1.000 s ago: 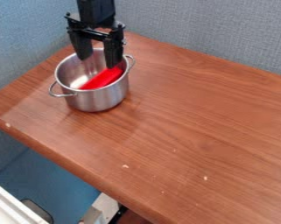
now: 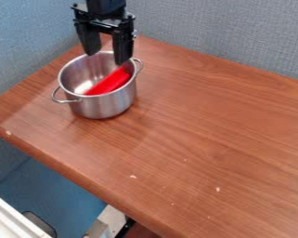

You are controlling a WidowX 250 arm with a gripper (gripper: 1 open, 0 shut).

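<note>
A steel pot (image 2: 99,108) with two side handles stands near the left edge of the wooden table. Inside it lies an elongated red object (image 2: 109,81), reaching toward the right wall. My black gripper (image 2: 107,48) hangs over the pot from the top of the view, open, its two fingers apart above the pot's rim and the red object. I see nothing held between them.
The wooden table (image 2: 207,139) is clear to the right and front of the pot. Grey-blue padded walls (image 2: 232,33) border it at the back and left. A white object (image 2: 8,223) is low at the bottom left, beside the table.
My gripper has risen slightly over the last second. The pot and red object look unmoved.
</note>
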